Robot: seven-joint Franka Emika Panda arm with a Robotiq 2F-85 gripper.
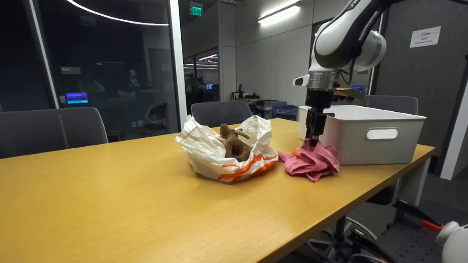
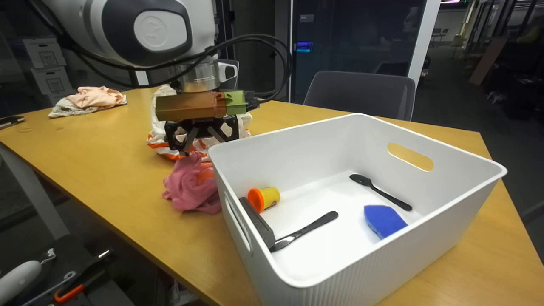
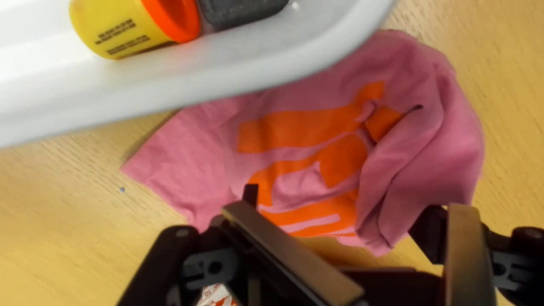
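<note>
A crumpled pink cloth [image 1: 312, 161] with orange patches lies on the table, right against the near side of the white bin [image 1: 377, 142]. From above, in the wrist view, the cloth [image 3: 306, 168] spreads out below the bin's rim, partly covered by it. My gripper [image 1: 314, 141] points down at the top of the cloth. Its fingers stand apart in the wrist view, one of the fingers [image 3: 250, 194] by the cloth's lower left and the other by its lower right fold. Whether either fingertip touches the fabric is hard to tell.
Inside the bin are a yellow tub [image 2: 269, 196] with an orange lid, a dark block [image 2: 259, 224], a black knife [image 2: 311, 227], a black spoon [image 2: 382, 192] and a blue piece [image 2: 383, 220]. A white paper bag [image 1: 199, 151] holds a brown plush toy [image 1: 237, 144]. On the table's far left end lie peach and white cloths.
</note>
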